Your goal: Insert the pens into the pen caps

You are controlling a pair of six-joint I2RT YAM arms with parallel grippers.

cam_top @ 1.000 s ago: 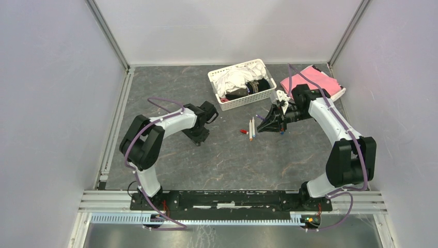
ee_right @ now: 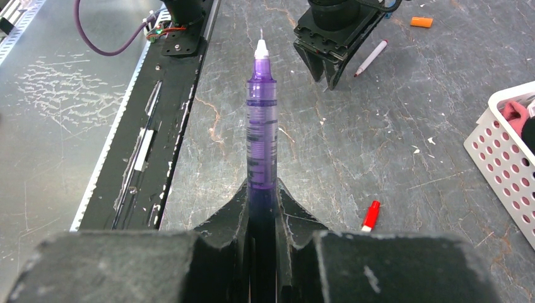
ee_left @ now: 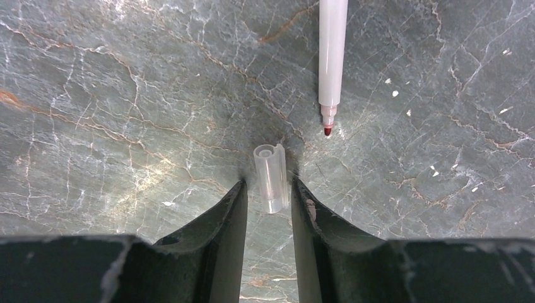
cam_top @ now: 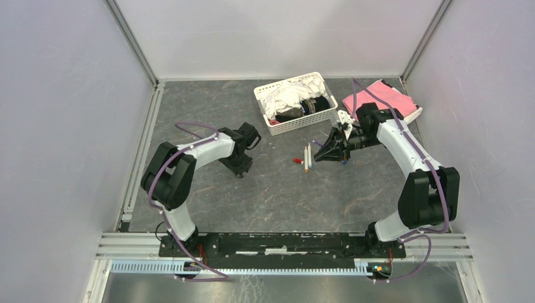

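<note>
In the left wrist view a clear cap (ee_left: 270, 180) lies between the fingertips of my open left gripper, low over the table. A pale marker with a dark red tip (ee_left: 331, 63) lies just beyond it. My right gripper is shut on a purple pen (ee_right: 261, 126), held tip-out above the table. A red cap (ee_right: 371, 214) lies below it, and in the top view two pale pens (cam_top: 306, 159) lie beside that. An orange cap (ee_right: 421, 21) is farther back, near the left gripper.
A white basket of cloth (cam_top: 273, 128) stands at the back centre, with pink cloth (cam_top: 378, 95) at back right. The middle and front of the grey table (cam_top: 265, 202) are largely clear.
My left arm has shifted slightly to the left in the top view. My right arm shows no visible movement.
</note>
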